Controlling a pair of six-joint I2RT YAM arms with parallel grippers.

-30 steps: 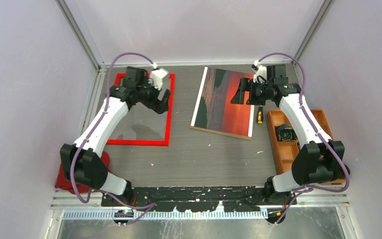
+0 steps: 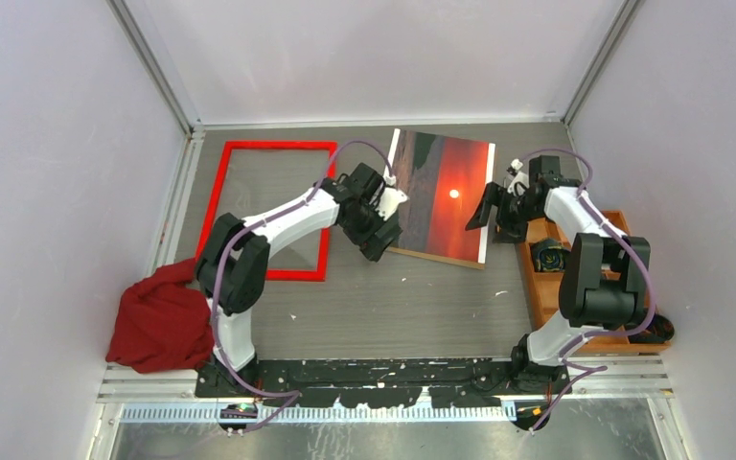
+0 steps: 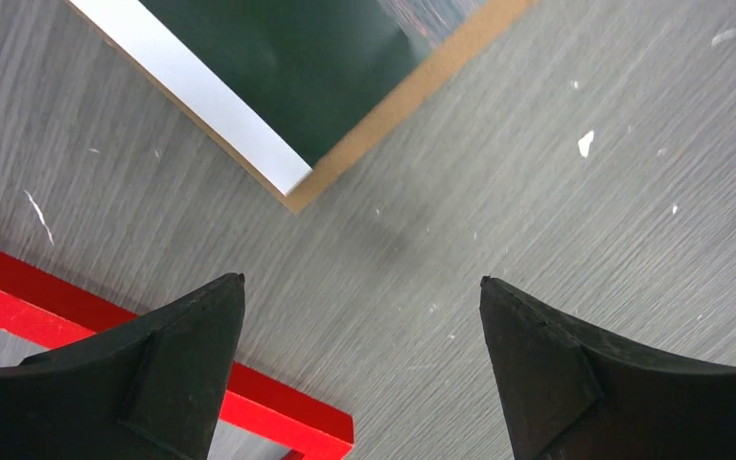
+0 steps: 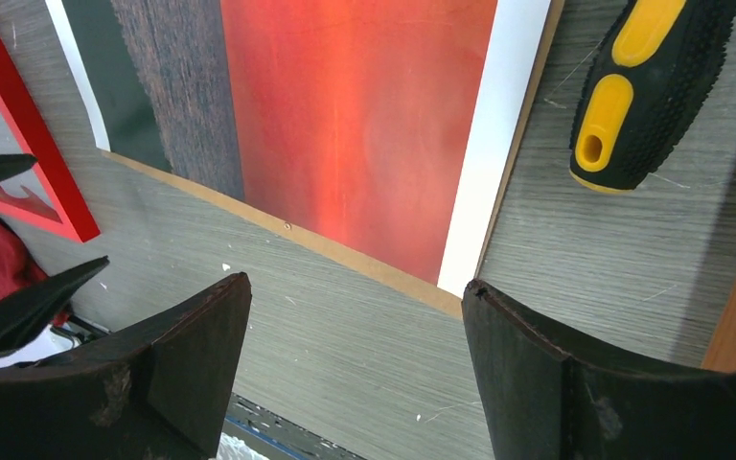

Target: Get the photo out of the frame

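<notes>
The photo (image 2: 460,192), a red sunset print with white borders, lies on a thin brown backing board (image 2: 439,257) at the back middle of the table. To its left rests the empty red frame (image 2: 281,145), apart from the board. My left gripper is open above the table by the board's front left corner, with only bare tabletop between its fingers. Open too, my right gripper hangs over the board's front right corner and touches nothing that I can see. In the right wrist view the photo's white border reaches almost to the board's edge.
A yellow and black screwdriver handle (image 4: 647,91) lies right of the board. Beyond it stands a wooden tray (image 2: 546,287) holding a tape measure (image 2: 549,255). A red cloth (image 2: 161,321) is heaped at the left. The table's front middle is clear.
My left gripper has swung right from above the red frame to the board's front left corner. The right gripper has come toward the front and slightly right. Photo and board have not moved.
</notes>
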